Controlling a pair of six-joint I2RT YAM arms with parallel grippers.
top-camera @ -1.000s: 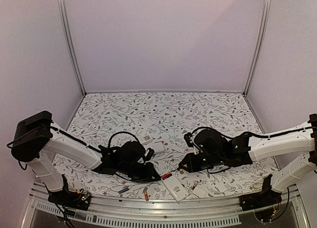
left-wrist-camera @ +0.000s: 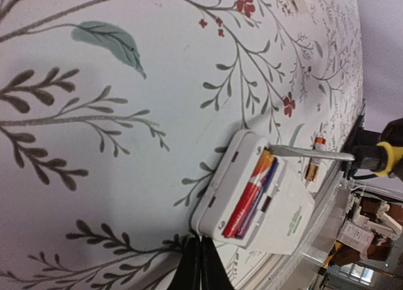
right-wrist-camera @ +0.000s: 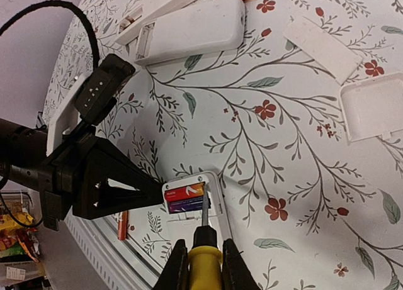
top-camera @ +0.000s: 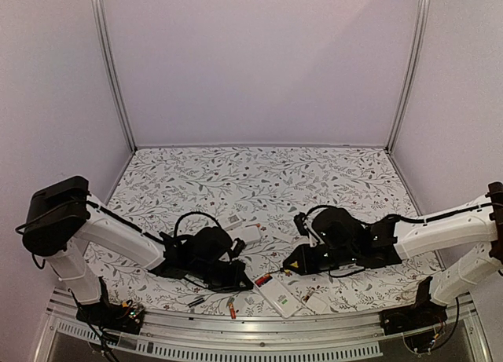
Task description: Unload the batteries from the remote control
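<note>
The white remote (top-camera: pixel 277 299) lies near the table's front edge, its battery bay open with a red-orange battery (left-wrist-camera: pixel 245 202) and a purple battery (left-wrist-camera: pixel 257 200) inside. My left gripper is shut, nothing visible between its fingers, at the remote's end. My right gripper is shut on a screwdriver with a yellow-and-black handle (right-wrist-camera: pixel 204 258); its metal shaft (left-wrist-camera: pixel 315 153) reaches the end of the battery bay beside the red-orange battery.
Loose batteries (right-wrist-camera: pixel 122 224) lie near the front edge. Farther back lie other white remotes (right-wrist-camera: pixel 189 32), a flat cover (right-wrist-camera: pixel 321 48) and a white tray-like piece (right-wrist-camera: pixel 371 107). The rear table is clear.
My right gripper and wrist have shifted very slightly in the top view; the left arm and the remote look almost unchanged.
</note>
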